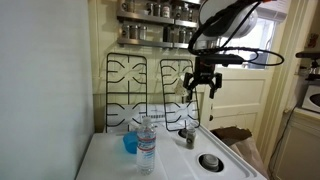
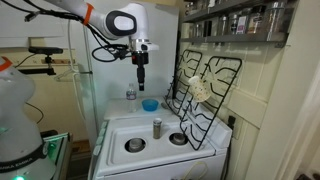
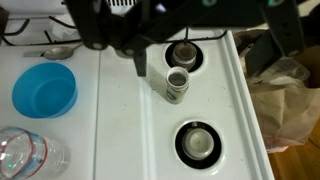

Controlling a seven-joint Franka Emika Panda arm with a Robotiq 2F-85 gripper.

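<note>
High over the white stovetop, my gripper hangs open, fingers pointing down and nothing between them. A small metal-topped jar stands on the stovetop below it in the wrist view. The blue bowl lies to the left there, with a clear water bottle near it at the lower left corner. In exterior view 1 the bottle stands upright in front of the bowl. A spoon rests beyond the bowl.
Two black burner grates lean against the back wall, under shelves of jars. Round burners sit near the jar. A brown paper bag is at the right. Bare stovetop lies between bowl and jar.
</note>
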